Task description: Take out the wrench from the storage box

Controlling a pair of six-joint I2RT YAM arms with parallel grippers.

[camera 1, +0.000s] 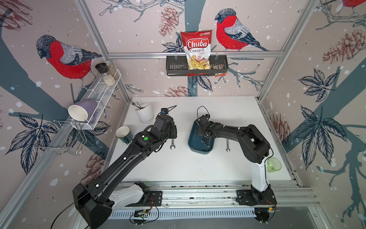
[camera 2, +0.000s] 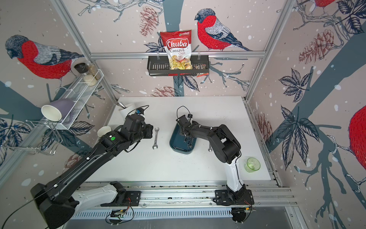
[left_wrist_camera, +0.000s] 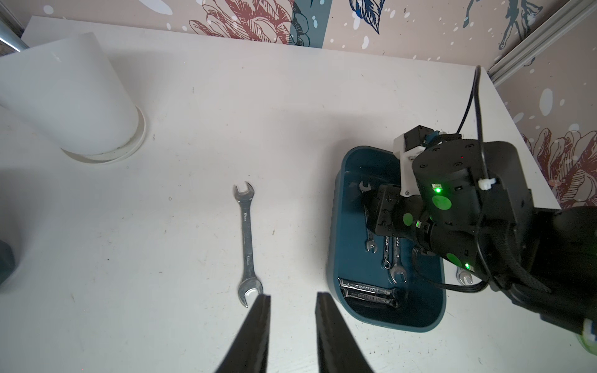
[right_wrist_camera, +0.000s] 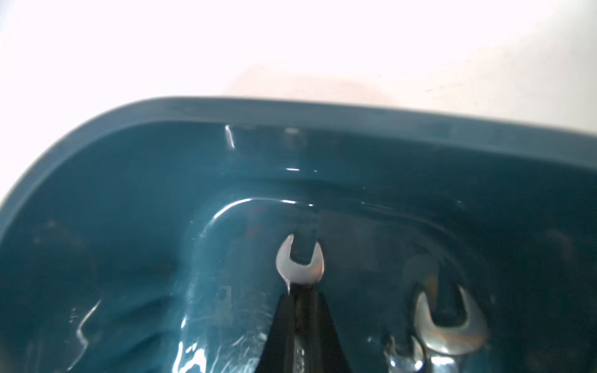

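Observation:
The dark blue storage box [left_wrist_camera: 333, 248] stands mid-table with several metal wrenches inside. Down in it, my right gripper is shut over one wrench [right_wrist_camera: 299, 268]; its open-ended head shows just beyond the fingertips, while the fingers hide its shank. Whether the shank is pinched I cannot tell. More wrenches [right_wrist_camera: 451, 329] lie to the right in the right wrist view. Two small ones [left_wrist_camera: 368, 292] rest at the box's near end in the left wrist view. My left gripper is open over the table left of the box, nothing between its fingers.
One wrench [left_wrist_camera: 247, 242] lies on the table left of the box, another [camera 1: 228, 145] right of it. A white container [camera 1: 144, 113] and a cup [camera 1: 124, 134] stand at left, a green glass [camera 1: 273, 164] at front right. The front table is otherwise clear.

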